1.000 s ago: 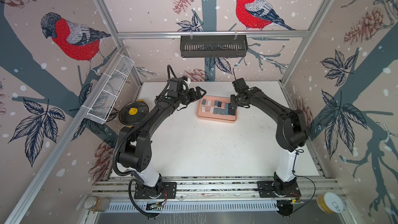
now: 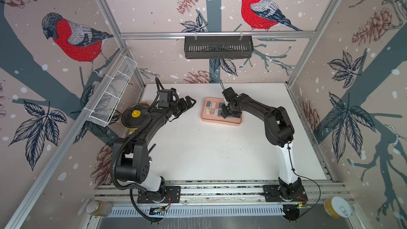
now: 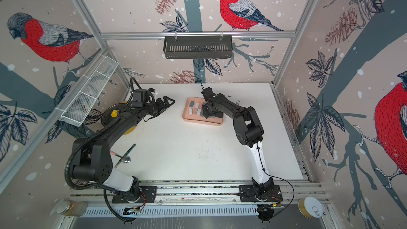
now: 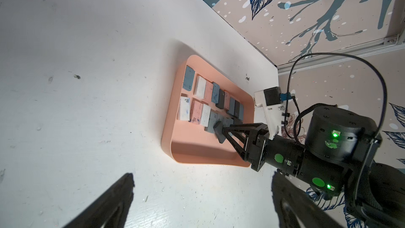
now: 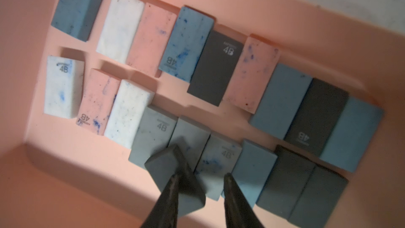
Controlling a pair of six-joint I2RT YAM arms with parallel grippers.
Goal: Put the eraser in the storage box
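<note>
The pink storage box (image 4: 172, 130) holds two rows of erasers in pink, white, blue, grey and black. A dark eraser (image 5: 173, 177) rests tilted against the front row in the right wrist view. My right gripper is low over it, fingers part open; whether they touch it is unclear. My left gripper (image 2: 188, 101) stands open above the table left of the box, its fingers at the lower corners of the left wrist view.
A dark pan with a yellow knob (image 2: 136, 114) and utensils (image 3: 125, 157) lie at the left edge. A hanging rack (image 2: 218, 46) is at the back. The table's front middle is clear.
Both arms moved left from a second ago, the left one also pulling back.
</note>
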